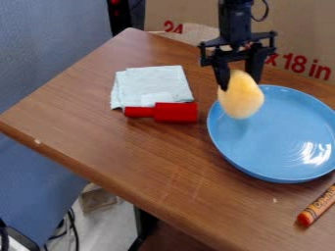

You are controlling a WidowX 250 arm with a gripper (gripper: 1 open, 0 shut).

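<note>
My black gripper (pixel 238 75) hangs over the upper left part of a blue plate (pixel 269 140), shut on a pale yellow, rounded object (pixel 241 97), which is held upright above the plate. To the left of the plate lie a red cylinder (pixel 173 113) and, just behind it, a folded white cloth (pixel 149 85).
An orange crayon-like stick (pixel 318 204) lies at the front right of the wooden table. A cardboard box (pixel 182 24) stands at the back. The table's left and front-left area is bare, with its edge beside a blue surface.
</note>
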